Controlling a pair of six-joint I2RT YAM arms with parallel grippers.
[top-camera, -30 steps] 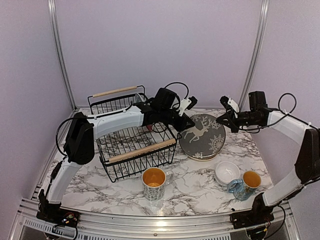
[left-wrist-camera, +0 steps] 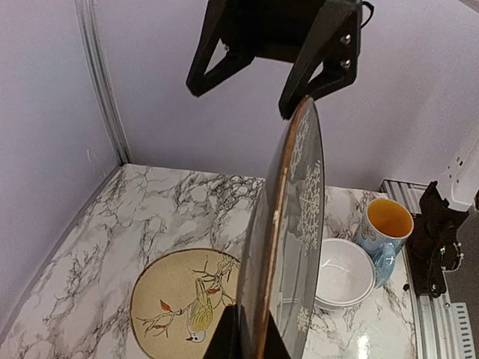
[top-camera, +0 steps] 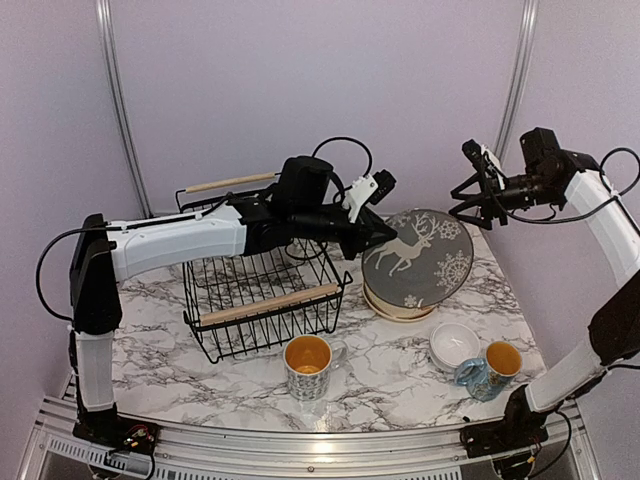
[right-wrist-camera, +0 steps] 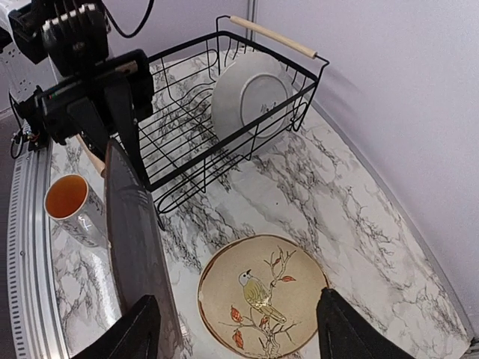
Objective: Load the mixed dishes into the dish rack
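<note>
My left gripper [top-camera: 376, 236] is shut on the edge of a grey plate [top-camera: 418, 262] with a white reindeer and snowflakes, held tilted above the table. Across from it, my right gripper [top-camera: 470, 205] stands open by the plate's upper right edge, its fingers spread and nothing gripped. Beneath lies a cream plate with a bird [left-wrist-camera: 179, 303]. The black wire dish rack [top-camera: 270, 303] is at left, partly covered by the left arm; a white dish [right-wrist-camera: 224, 105] stands in it. A white bowl [top-camera: 455, 344], a blue mug [top-camera: 486, 376] and a patterned mug [top-camera: 309, 378] rest in front.
The left arm [top-camera: 190, 245] stretches over the rack. Bare marble [top-camera: 390, 385] shows between the patterned mug and the bowl. Wooden handles [top-camera: 230, 184] top the rack's short sides. Walls close off the back and sides.
The grey plate has risen off the cream plate and shifted slightly right. My right gripper has opened and moved up and away from the plate's edge. The left arm has lifted.
</note>
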